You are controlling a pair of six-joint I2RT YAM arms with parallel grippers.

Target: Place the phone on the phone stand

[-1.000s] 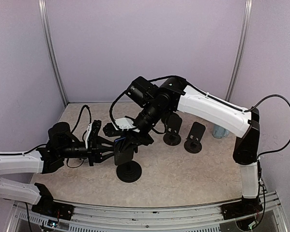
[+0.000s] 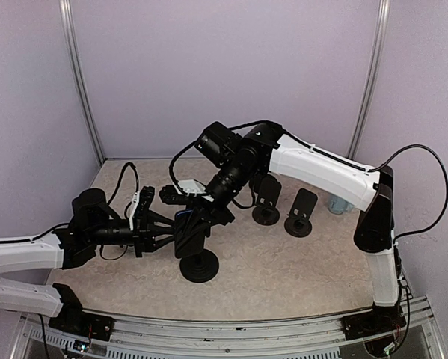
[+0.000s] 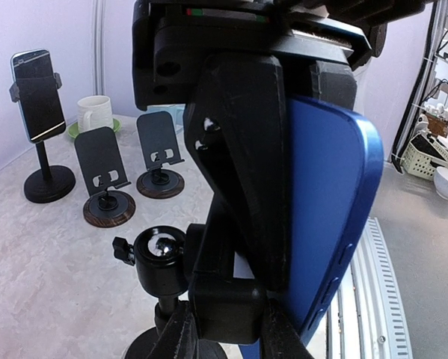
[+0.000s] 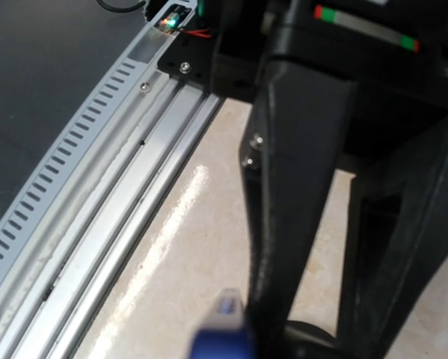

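Note:
A blue phone [image 3: 328, 187] stands upright in my right gripper [image 2: 197, 224], which is shut on it, at the black phone stand [image 2: 199, 265] in the front middle. In the left wrist view the stand's ball joint [image 3: 158, 250] shows behind the phone. My left gripper [image 2: 166, 231] is at the stand's left side, part open; its fingertips are low in its own view, close to the stand's holder, and whether they grip it I cannot tell. In the right wrist view only a blurred blue edge [image 4: 222, 340] of the phone shows.
Two small folding stands [image 3: 96, 161] [image 3: 158, 149] stand behind, with another stand holding a phone [image 3: 37, 93] and a white mug [image 3: 94, 114] in the left wrist view. The front and right of the table are otherwise clear.
My right arm has shifted very slightly left with the phone. My left gripper has edged slightly left; otherwise little has changed.

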